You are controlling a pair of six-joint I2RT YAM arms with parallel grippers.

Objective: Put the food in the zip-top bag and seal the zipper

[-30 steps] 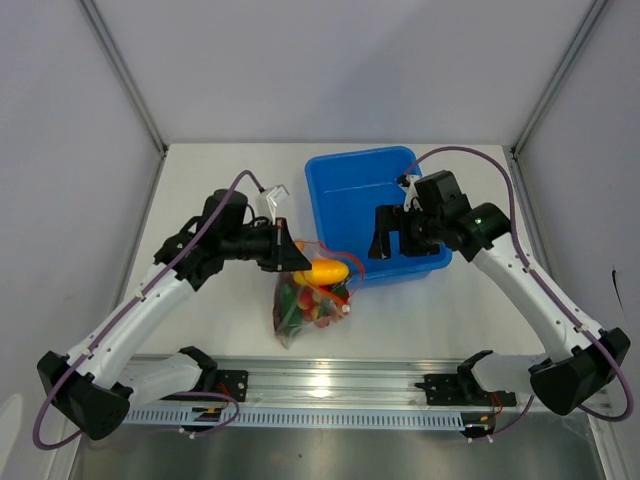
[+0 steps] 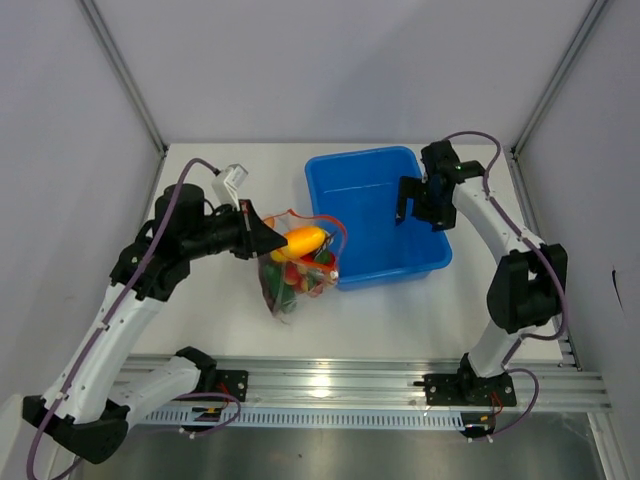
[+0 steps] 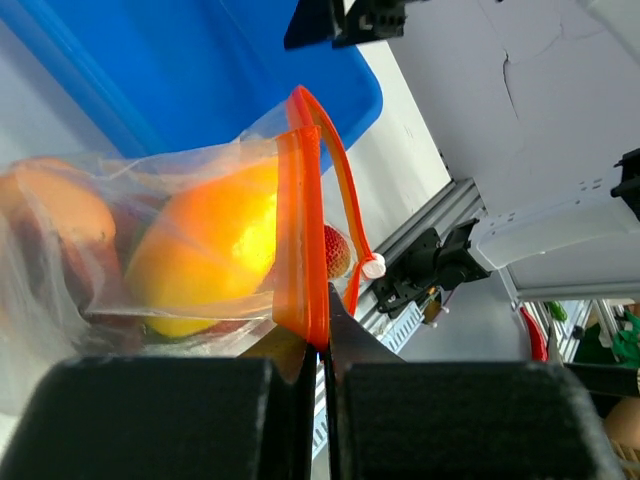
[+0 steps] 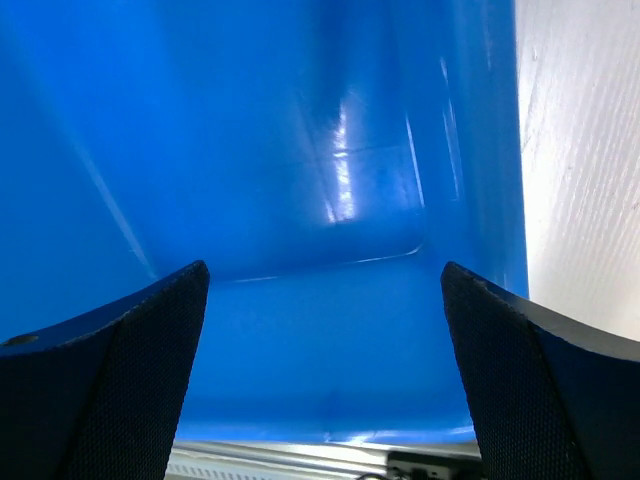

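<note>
The clear zip bag (image 2: 290, 280) holds several food items, among them a large yellow piece (image 3: 205, 250), with green and red ones. Its red zipper (image 3: 300, 220) is spread at the top, with a white slider at one end. My left gripper is shut on the bag's rim at the red strip, at the upper left of the bag in the top view. My right gripper stands open over the blue bin, nothing between its fingers.
The blue bin (image 2: 380, 275) looks empty and sits behind and right of the bag. The white table (image 2: 230, 320) is clear at the front and left.
My left gripper and the bag it grips have moved left and toward the back. My right arm has drawn back to the right and up over the bin.
</note>
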